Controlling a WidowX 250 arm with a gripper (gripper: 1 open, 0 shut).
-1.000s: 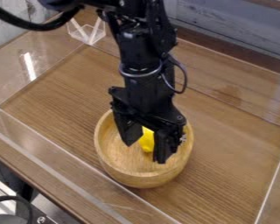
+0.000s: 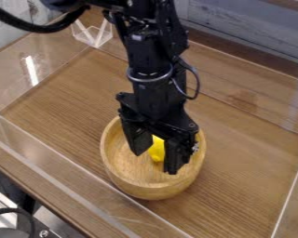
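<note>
My black gripper (image 2: 156, 145) reaches down from above into a round light wooden bowl (image 2: 124, 173) in the lower middle of the camera view. A yellow object (image 2: 156, 151) sits in the bowl, partly hidden behind and between the gripper's dark finger parts. Whether the fingers grip it or only stand around it is unclear.
Bare wooden table (image 2: 245, 139) lies to the left and right of the bowl. A white wire-like frame (image 2: 92, 28) stands at the back left, near the table's edge. Dark cables run at the lower left corner.
The gripper has shifted very slightly in and over the bowl; the bowl and yellow object look nearly the same.
</note>
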